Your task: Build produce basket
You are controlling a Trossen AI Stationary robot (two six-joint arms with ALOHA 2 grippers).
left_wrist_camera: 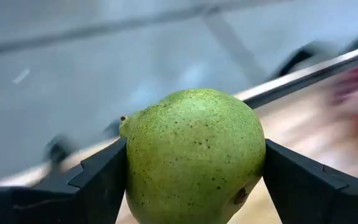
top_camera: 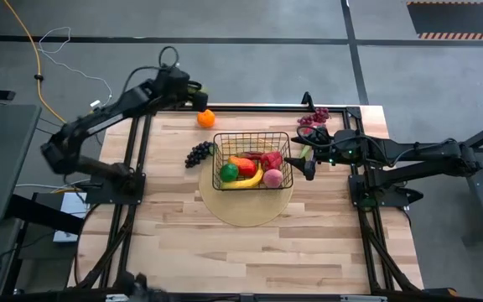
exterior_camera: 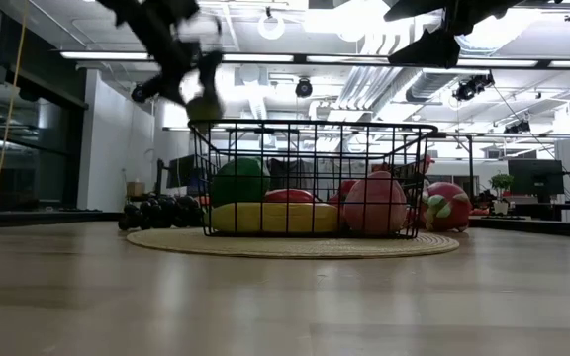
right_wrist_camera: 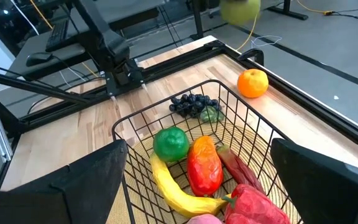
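Observation:
A green pear (left_wrist_camera: 194,155) is pinched between the dark fingers of my left gripper, which is shut on it. In the right wrist view that pear (right_wrist_camera: 240,10) hangs at the top edge, above the table. The black wire basket (top_camera: 225,136) stands on a round woven mat (top_camera: 254,216). Inside lie a banana (right_wrist_camera: 179,191), a green lime-like fruit (right_wrist_camera: 171,144), an orange-red fruit (right_wrist_camera: 204,167), a dark red chili (right_wrist_camera: 240,169), a red pepper (right_wrist_camera: 257,208) and a pink fruit (top_camera: 272,179). My right gripper (top_camera: 298,158) is open over the basket's right side, nothing between its fingers.
An orange (right_wrist_camera: 252,83) rests near the table's back rail. Dark grapes (top_camera: 198,154) lie just left of the basket. Reddish grapes (top_camera: 317,116) and a patterned round fruit (exterior_camera: 447,206) sit at the back right. The front of the table is clear.

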